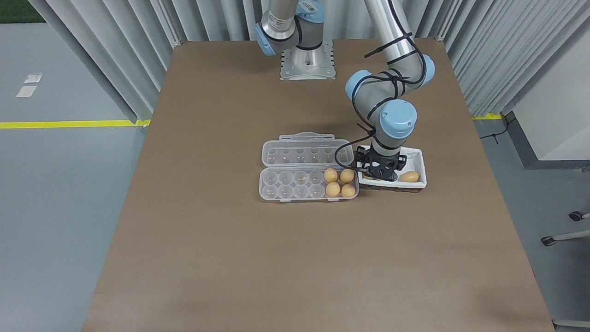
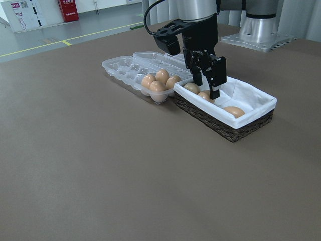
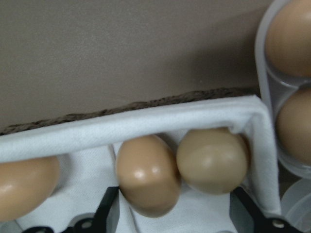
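My gripper is down at the white-lined wicker basket, open, its black fingers low over the cloth. In the wrist view an orange-brown egg and a paler egg lie side by side just beyond and between the fingertips, with another egg to the left. In the front view the clear plastic egg carton stands open left of the basket, holding several eggs at its right end; its other cups are empty.
The brown tabletop is clear in front and to the left. The base of my own arm is mounted at the back of the table.
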